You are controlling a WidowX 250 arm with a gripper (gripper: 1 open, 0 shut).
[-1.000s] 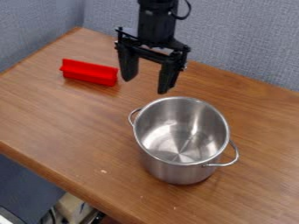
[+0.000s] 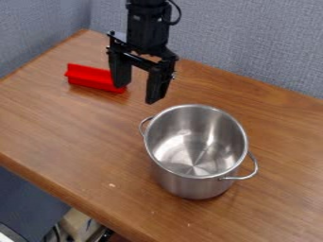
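Note:
A black gripper (image 2: 136, 77) hangs from the top centre of the camera view, fingers apart, with nothing seen between them. It is just right of a red bar-shaped object (image 2: 93, 77) lying on the wooden table, its left finger over or beside that object's right end. A steel pot (image 2: 195, 151) with two side handles stands empty at the lower right, in front of the gripper.
The wooden table (image 2: 76, 142) is clear at the left and at the back right. Grey padded walls border it at the left and back. Some cables show beyond the lower left edge.
The gripper has moved left, toward the red object, and turned somewhat. The red object and the pot look unmoved.

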